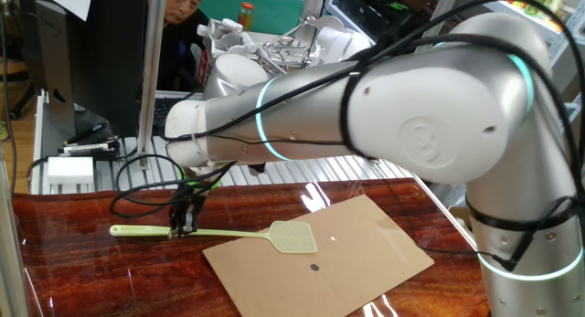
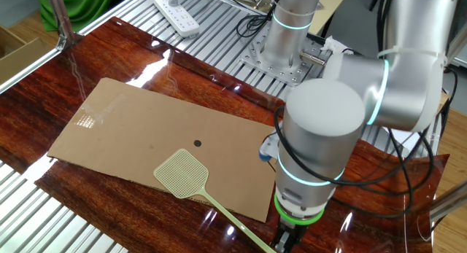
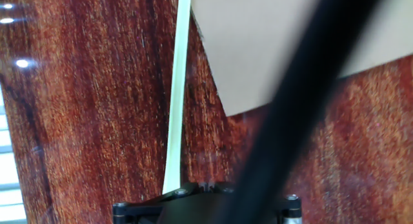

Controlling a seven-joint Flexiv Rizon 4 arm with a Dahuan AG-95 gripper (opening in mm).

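Observation:
A pale green fly swatter (image 1: 292,237) lies with its mesh head on a cardboard sheet (image 1: 356,267) and its handle (image 1: 137,231) across the glossy wooden tabletop. Over the handle, just on the thin-shaft side of the thick grip, my gripper (image 1: 183,229) points down. In exterior view 2 the gripper (image 2: 283,242) sits at the bottom edge, where the swatter's shaft (image 2: 233,220) runs up to it. From the wrist, the shaft (image 3: 176,101) meets the gripper left of its middle. Whether the fingers are closed around it cannot be made out.
A small dark round spot (image 2: 197,143) marks the cardboard. A power strip (image 2: 176,16) rests on the slatted metal frame behind the table. Loose black cables (image 1: 146,184) hang around the wrist. Bare wood surrounds the cardboard.

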